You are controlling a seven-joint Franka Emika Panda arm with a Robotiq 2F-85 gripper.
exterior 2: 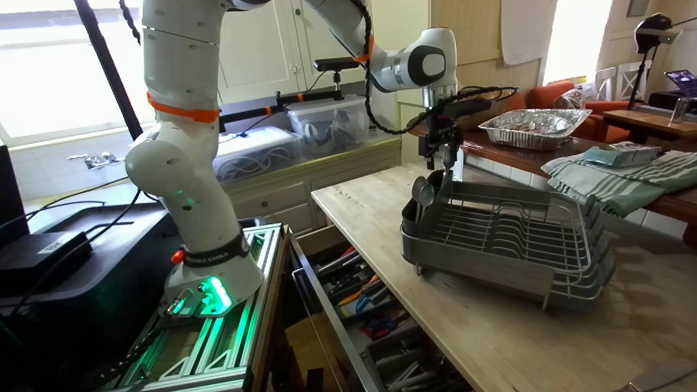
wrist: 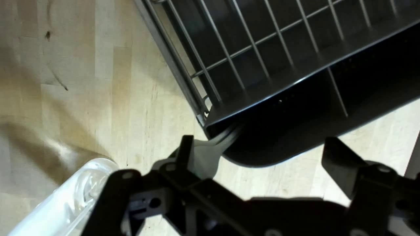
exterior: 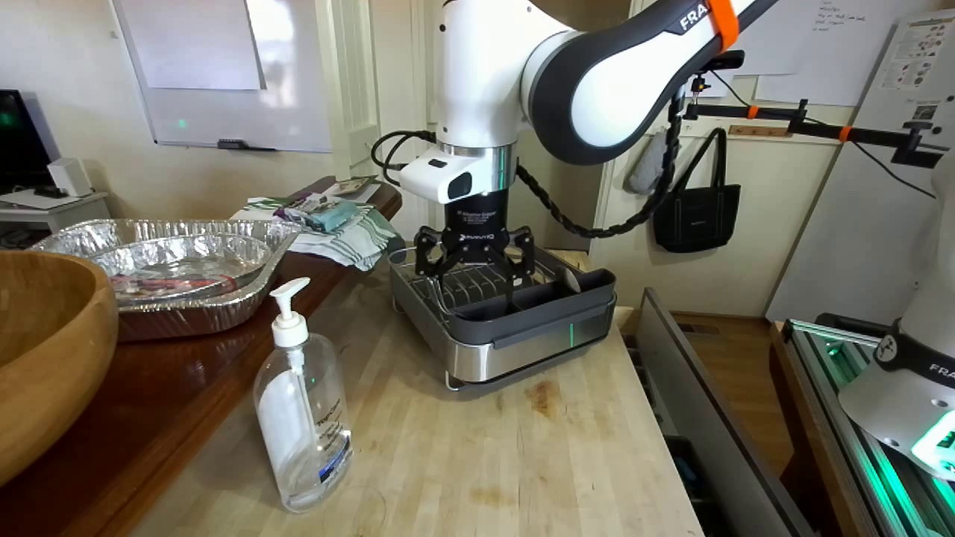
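Above the near end of the dark utensil caddy (exterior: 528, 309), my gripper (exterior: 474, 279) stands open, pointing down. A grey utensil (wrist: 206, 157), likely a spoon, leans out of the caddy's corner in the wrist view. Its broad end lies close beside the left finger (wrist: 184, 151); whether they touch, I cannot tell. The right finger (wrist: 336, 163) is well apart from it. In the second exterior view, two dark spoons (exterior 2: 426, 195) stand at the caddy's other end. The caddy is fixed along the side of the dish rack (exterior 2: 483, 268), whose wire grid holds no dishes.
A clear pump bottle (exterior: 304, 421) stands on the wooden counter (exterior: 448, 474) near the rack. An open drawer (exterior 2: 326, 313) with utensils and tools runs along the counter's edge. Foil trays (exterior: 224, 309) and a wooden bowl (exterior: 54, 340) sit on the darker table. The front counter holds the dish rack with its caddy and the pump bottle.
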